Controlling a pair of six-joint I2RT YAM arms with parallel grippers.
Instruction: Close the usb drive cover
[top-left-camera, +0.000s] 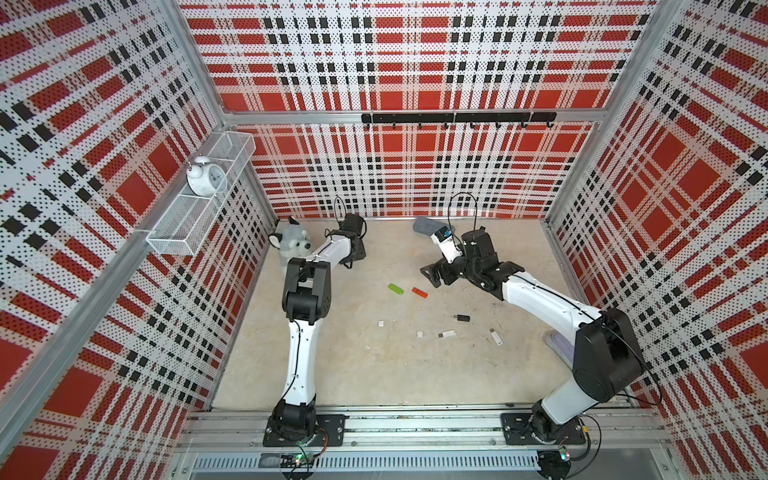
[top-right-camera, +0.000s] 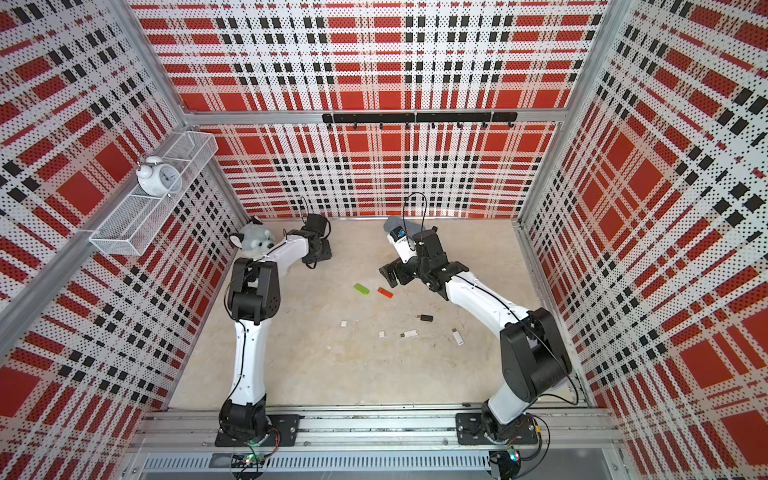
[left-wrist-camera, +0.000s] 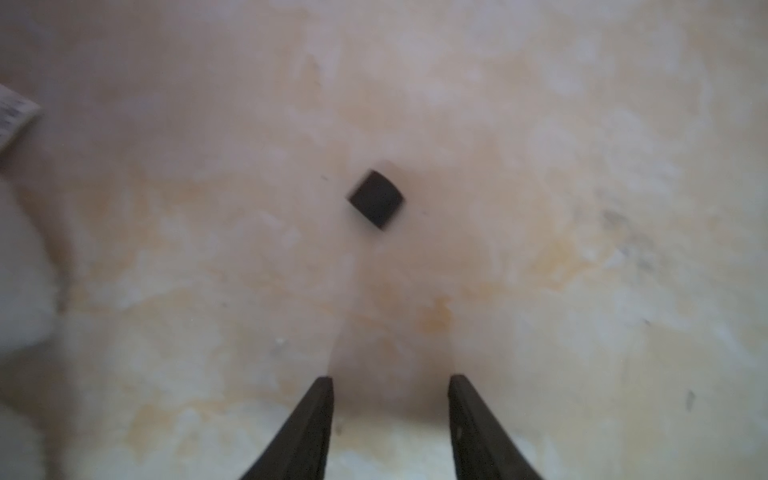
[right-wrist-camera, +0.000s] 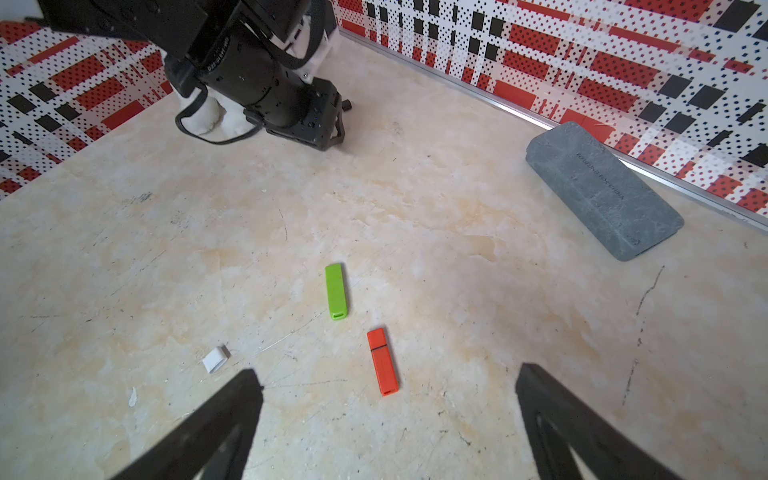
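A small black cap (left-wrist-camera: 376, 199) lies on the table in the left wrist view, ahead of my left gripper; the fingers are apart with only bare table between them. High over the table, my right gripper is open and empty. Beyond its fingertips lie a green USB drive (right-wrist-camera: 336, 292) and a red USB drive (right-wrist-camera: 382, 362), the red one with a seam near one end. Nearer the front are a black USB drive (top-left-camera: 462, 318) with its plug bare, a white USB drive (top-left-camera: 447, 334) and another white drive (top-left-camera: 496, 337).
Small white caps (top-left-camera: 381, 324) (top-left-camera: 420, 334) lie in the middle of the table. A plush toy (top-left-camera: 294, 238) sits at the back left, close to the left arm. At the back wall rests a grey case (right-wrist-camera: 604, 190). Much of the front table is clear.
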